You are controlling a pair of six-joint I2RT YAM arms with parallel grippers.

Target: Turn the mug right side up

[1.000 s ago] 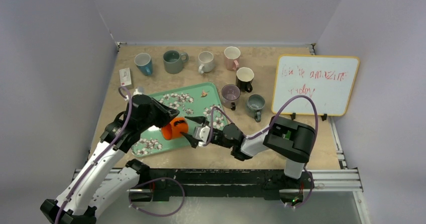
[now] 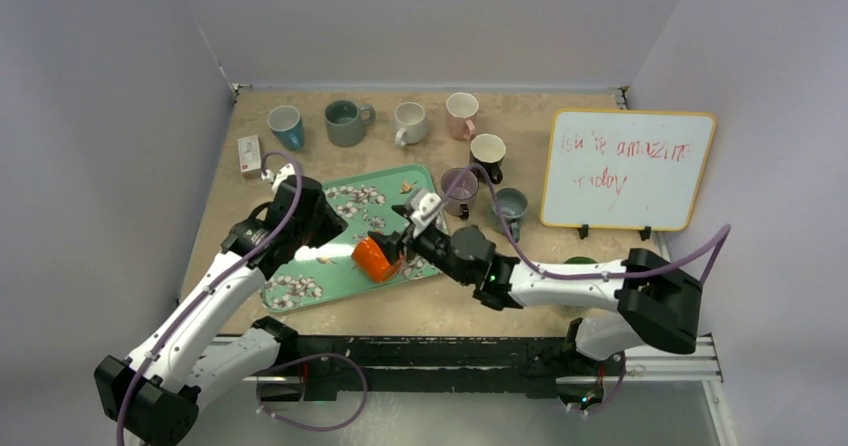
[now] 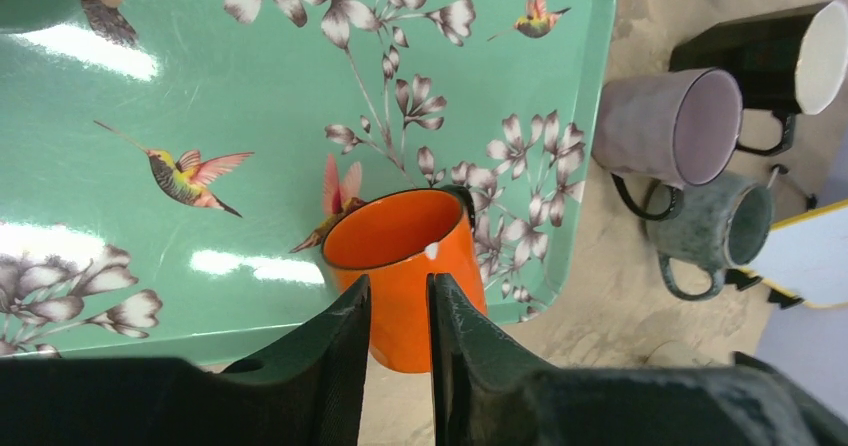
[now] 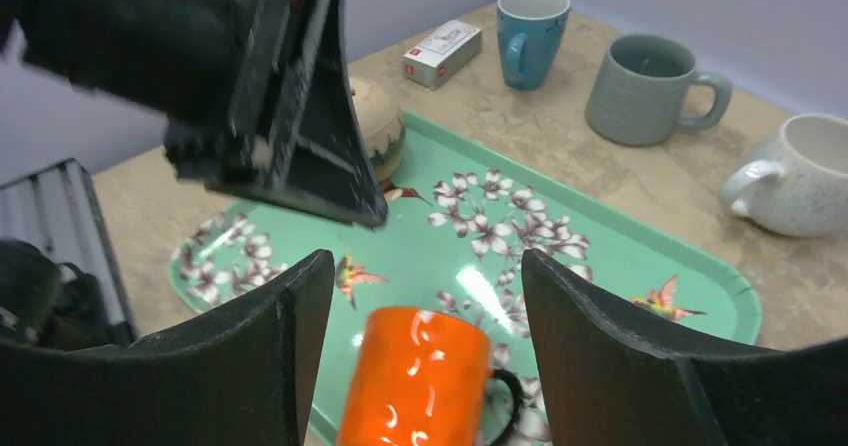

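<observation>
An orange mug (image 2: 372, 258) lies on its side at the front of the green flowered tray (image 2: 335, 286). Its opening and dark handle show in the left wrist view (image 3: 405, 311). My left gripper hangs over the tray above the mug, part open, with nothing seen between its fingers. My right gripper is open just beside and above the mug (image 4: 410, 371), which shows beyond its fingers, not held. The left gripper's dark body fills the upper left of the right wrist view.
Several mugs, including a blue mug (image 2: 285, 126) and a purple mug (image 2: 458, 184), line the back and right of the tray. A small box (image 2: 250, 156) is at left, a whiteboard (image 2: 627, 166) at right. Bare table is in front.
The mug has rolled and shifted right, turning its handle away. The left arm has moved slightly right; the right arm has swung, its gripper now higher over the mug.
</observation>
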